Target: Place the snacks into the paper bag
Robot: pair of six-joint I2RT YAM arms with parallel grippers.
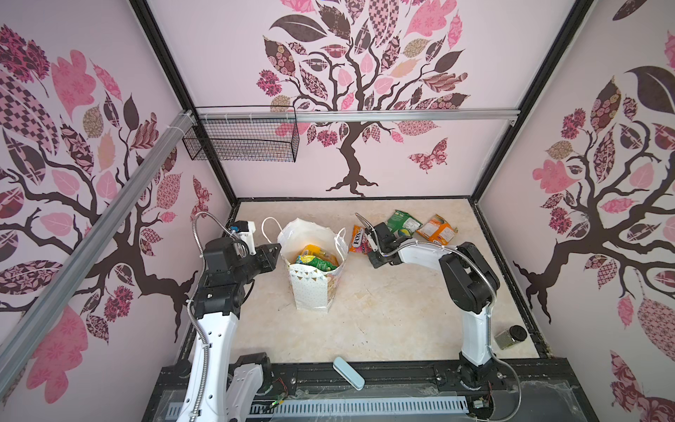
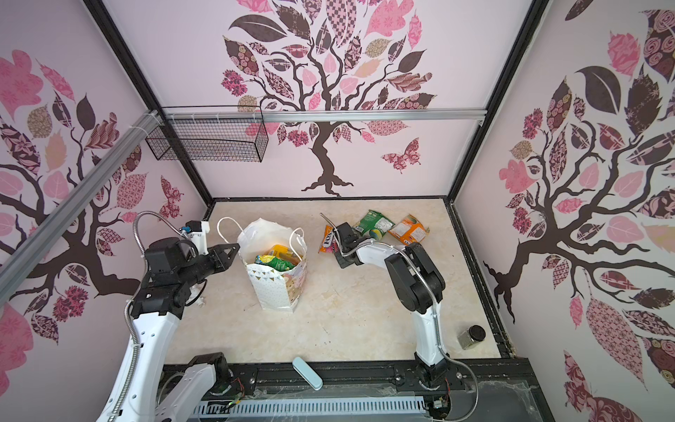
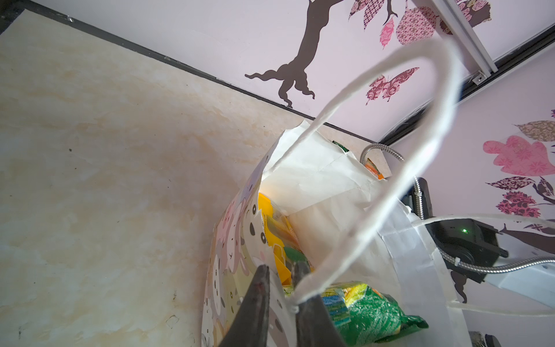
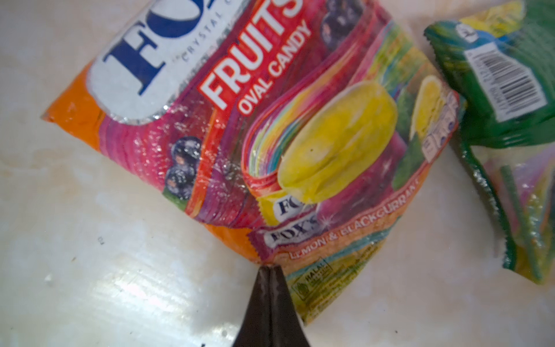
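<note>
The white patterned paper bag (image 1: 313, 287) stands upright at left of centre with yellow and green snack packs (image 3: 375, 312) inside. At its left rim my left gripper has its fingers part way apart, the rim and the base of a white handle (image 3: 399, 190) showing between them. A Fox's fruit candy pack (image 4: 277, 115) lies flat on the table right of the bag. My right gripper is shut at the pack's lower edge, and nothing shows between its fingers. A green pack (image 1: 403, 221) and an orange pack (image 1: 437, 230) lie further right.
A wire basket (image 1: 242, 139) hangs at the back left. A jar with a black lid (image 1: 510, 337) stands at the front right, and a light blue case (image 1: 348, 373) lies at the front edge. The table's front middle is clear.
</note>
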